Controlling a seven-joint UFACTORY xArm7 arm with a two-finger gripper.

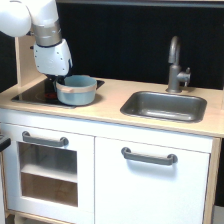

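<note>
A blue-grey pot [82, 95] stands on the dark stovetop [38, 93] at the left of the counter, a pale band showing across its near side. Reaching down from the upper left, my white arm ends in a dark gripper [58, 79] at the pot's left rim. The fingertips are small and dark against the stovetop, so whether they are apart or closed on the rim is unclear.
A metal sink [165, 106] with a dark faucet [177, 70] is set into the wooden counter [112, 100] on the right. Below are a glass-fronted oven door [48, 160] and a white cabinet door [150, 190], both shut. The counter between pot and sink is clear.
</note>
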